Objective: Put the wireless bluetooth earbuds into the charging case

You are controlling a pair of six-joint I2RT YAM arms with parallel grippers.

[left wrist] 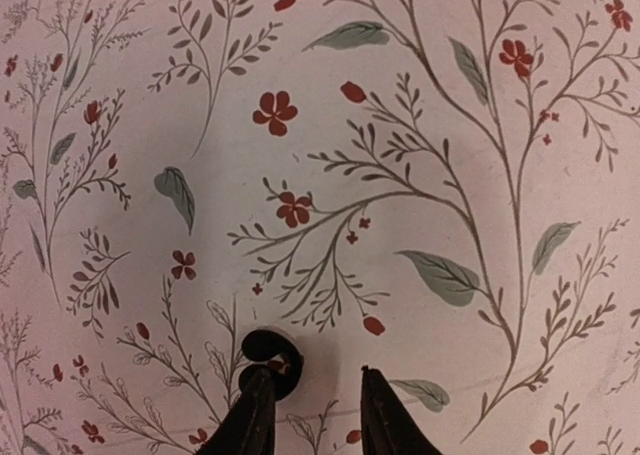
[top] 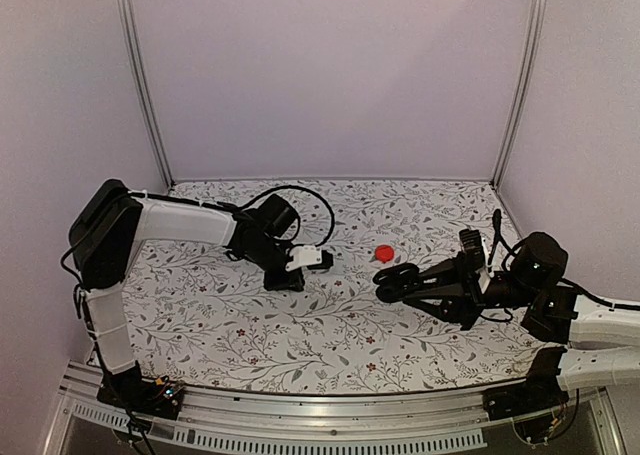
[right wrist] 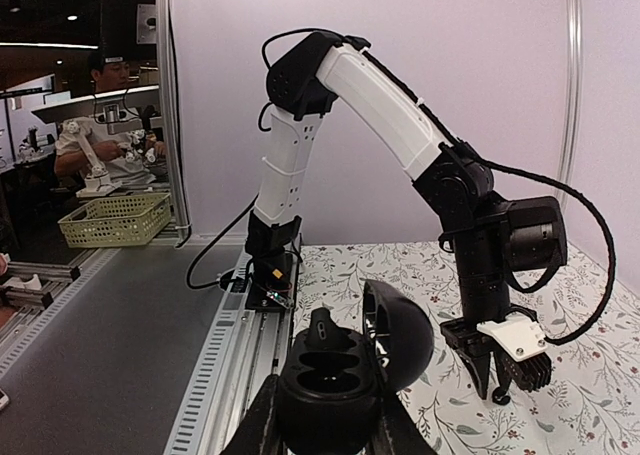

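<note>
A small black earbud lies on the floral mat, just beyond my left gripper, which is open with nothing visible between its fingers; in the right wrist view the earbud (right wrist: 500, 395) shows beside that gripper's fingertips. My right gripper (top: 410, 290) is raised at the right of the mat, shut on the black charging case (right wrist: 330, 385), whose lid (right wrist: 400, 345) stands open. I cannot tell what sits inside the case.
A red round object (top: 383, 253) lies on the mat near the centre back. The front middle of the mat (top: 330, 345) is clear. Walls bound the sides and back, and a metal rail (top: 330, 400) runs along the front edge.
</note>
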